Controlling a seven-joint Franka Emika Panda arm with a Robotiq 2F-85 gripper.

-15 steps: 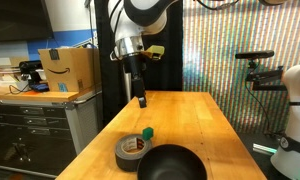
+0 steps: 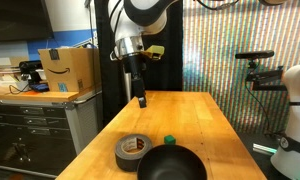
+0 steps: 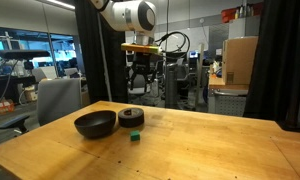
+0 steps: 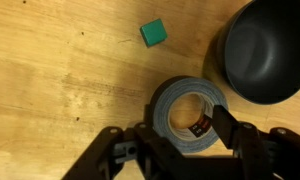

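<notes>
A small green cube (image 2: 169,140) lies on the wooden table, just behind the black bowl (image 2: 172,163). Left of the bowl is a roll of dark tape (image 2: 121,155), flat on its side. From above, the wrist view has the cube (image 4: 153,32) at top centre, the bowl (image 4: 265,58) at upper right and the tape roll (image 4: 162,104) below them. My gripper is open, with its fingers over the roll's image. Exterior view 2 puts the gripper (image 3: 140,82) well above the tabletop, holding nothing. The bowl looks empty from above.
The wooden table (image 3: 215,140) has broad free room beyond the cube. A grey chair (image 3: 60,100) stands at its edge. Cardboard boxes (image 2: 70,68) sit on a cabinet (image 2: 35,130) away from the table.
The green cube has shifted right and slightly nearer, from behind the tape roll to behind the bowl. My arm, the bowl and the tape look unmoved.
</notes>
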